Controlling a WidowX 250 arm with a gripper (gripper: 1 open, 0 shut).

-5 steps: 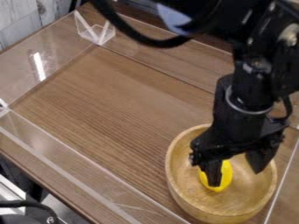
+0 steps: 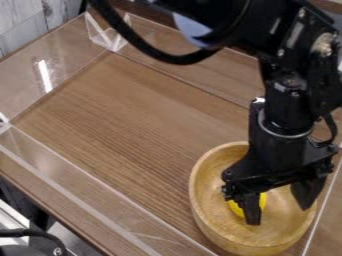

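My black gripper point(image 2: 267, 189) reaches down into a wooden bowl point(image 2: 214, 207) at the lower right, its fingers open over a small yellow object point(image 2: 238, 208). The fingers hide much of that object, so I cannot tell whether they touch it.
Bare wooden table point(image 2: 134, 120) fills the left and middle, with clear plastic edging along the left and front. A black cable arches across the top of the view, and a blue-white item sits behind it at the top.
The gripper has shifted slightly over the bowl and now covers more of the yellow object. The bowl looks much the same.
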